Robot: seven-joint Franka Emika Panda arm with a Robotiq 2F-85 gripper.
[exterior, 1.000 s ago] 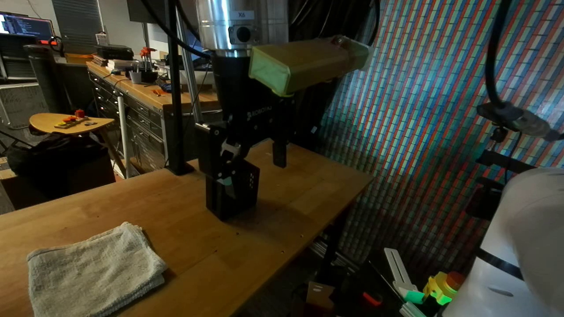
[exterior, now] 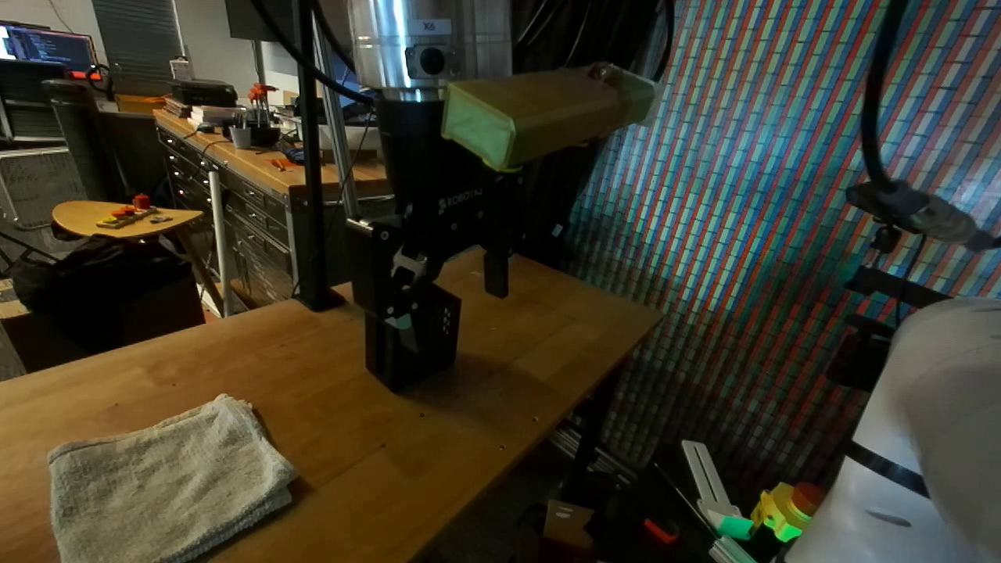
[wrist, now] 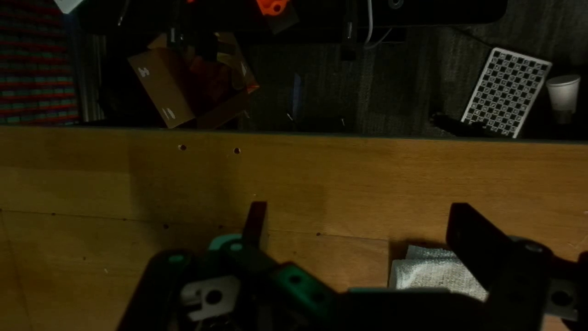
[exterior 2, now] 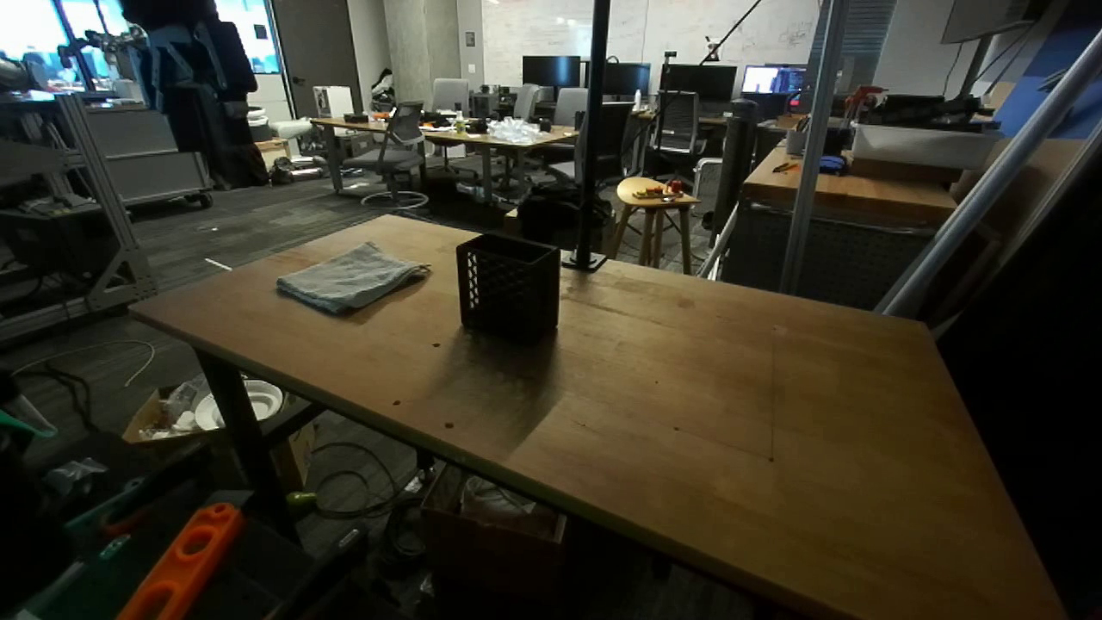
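Wide apart stand the two fingers of my gripper (exterior: 452, 299), pointing down over the table with nothing between them. The wrist view also shows the gripper open. A black crate-like box with perforated sides (exterior: 413, 352) stands upright on the table; in exterior view 1 the gripper partly covers it, and whether they touch I cannot tell. Exterior view 2 shows the same box (exterior 2: 509, 288) unobstructed, its inside too dark to read. A folded grey cloth (exterior: 169, 478) lies flat on the table, apart from the box; part of this cloth (wrist: 435, 274) shows in the wrist view.
The wooden table (exterior 2: 713, 413) is bare around the box and cloth, with wide free room on one side. A black upright post (exterior 2: 589, 134) is fixed at its edge near the box. Cardboard boxes (wrist: 165, 88) sit below the table's other long edge.
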